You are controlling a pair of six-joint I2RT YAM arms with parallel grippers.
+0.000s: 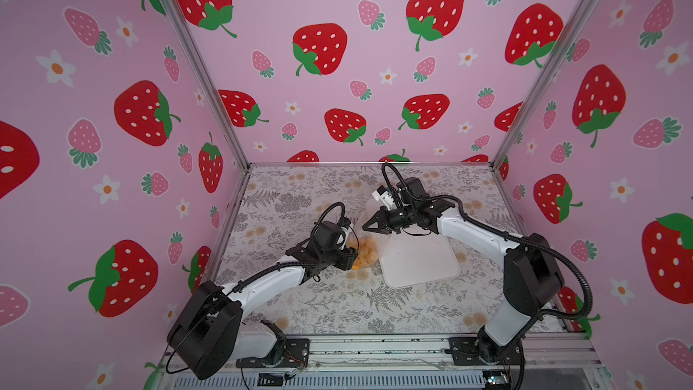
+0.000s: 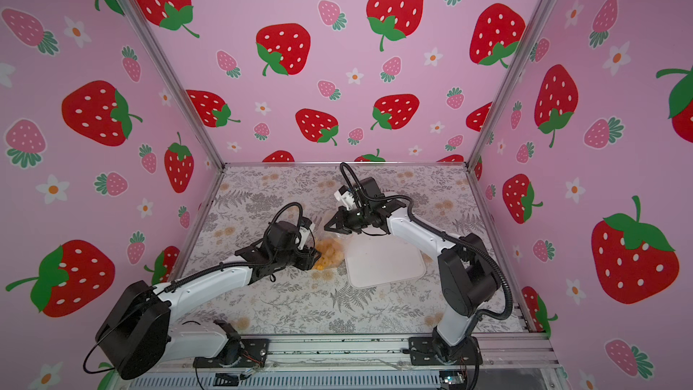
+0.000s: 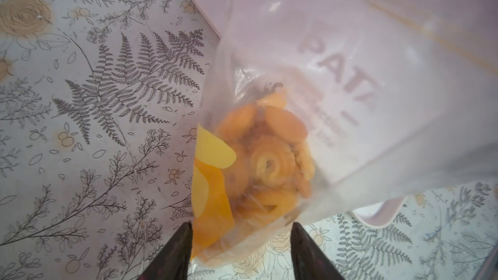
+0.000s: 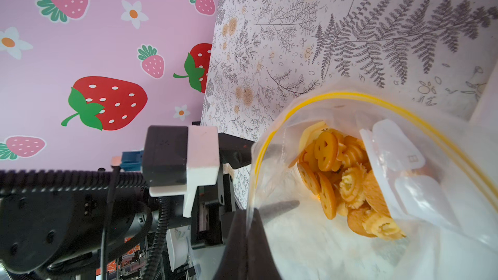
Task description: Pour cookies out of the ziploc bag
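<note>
The translucent ziploc bag (image 3: 394, 98) (image 4: 441, 166) stands between my grippers, its yellow-zipped mouth open. Cookies (image 4: 352, 186) lie in its lower part, along with white packets seen in the right wrist view. My right gripper (image 1: 368, 228) is shut on the bag's upper edge, holding it up. My left gripper (image 1: 349, 260) is open low beside the bottom corner, its fingers either side of the bag's lower part in the left wrist view.
A white tray (image 1: 418, 268) (image 2: 386, 267) lies just right of the bag, under the right arm. The patterned table is clear at the left and back; pink strawberry walls enclose it.
</note>
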